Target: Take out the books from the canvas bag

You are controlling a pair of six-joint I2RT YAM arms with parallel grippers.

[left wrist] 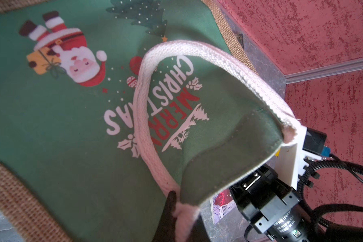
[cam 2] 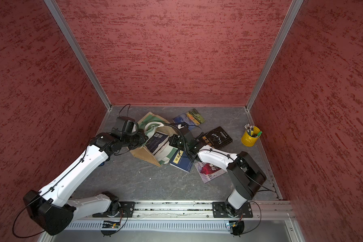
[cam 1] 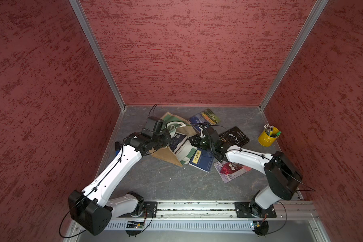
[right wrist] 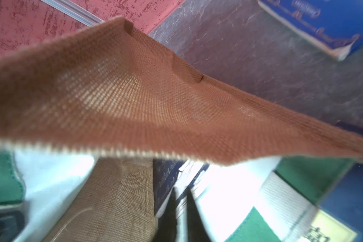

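The canvas bag (cam 2: pixel 147 155), green with a burlap side and Christmas print, lies with its mouth facing right. Inside it a dark blue book (cam 2: pixel 156 141) shows through the opening. My left gripper is shut on the bag's white handle (left wrist: pixel 143 100). Just outside the mouth, my right gripper stands slightly open, its narrow fingers (right wrist: pixel 170 213) apart with nothing held between them. In the right wrist view, part of the dark blue book (right wrist: pixel 163 177) appears below the burlap edge (right wrist: pixel 189 121).
A blue book with a yellow label (cam 1: pixel 201 160), a blue-green book (cam 1: pixel 205 117), a black book (cam 1: pixel 234 136) and a red-and-white book (cam 1: pixel 232 171) lie to the bag's right. A yellow pen cup (cam 1: pixel 267 139) stands far right. The front table is clear.
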